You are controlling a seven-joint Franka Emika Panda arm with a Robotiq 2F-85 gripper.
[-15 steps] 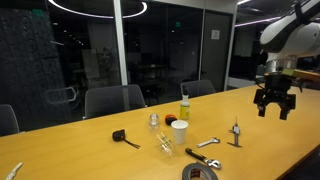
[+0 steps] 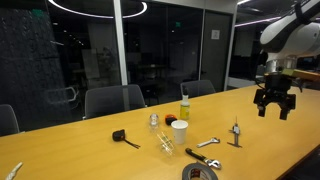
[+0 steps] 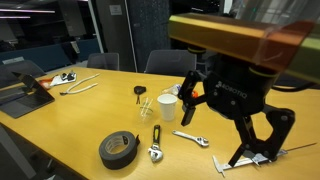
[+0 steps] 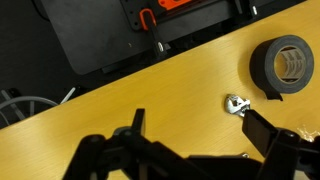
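Note:
My gripper hangs above the right side of the wooden table, its fingers spread wide. From the wrist view the gripper has two dark fingers far apart, with mostly bare table between them. Near its right finger lies the metal head of an adjustable wrench. Beyond that is a roll of black tape. In exterior view 2 the tape roll lies flat beside the adjustable wrench. A silver wrench and a caliper-like tool lie farther right.
A white cup, a yellow-green bottle with a black spray top, a red-and-black object, a clear jar and a black-headed tool stand or lie farther back. Chairs line the far edge. Open table stretches to the left.

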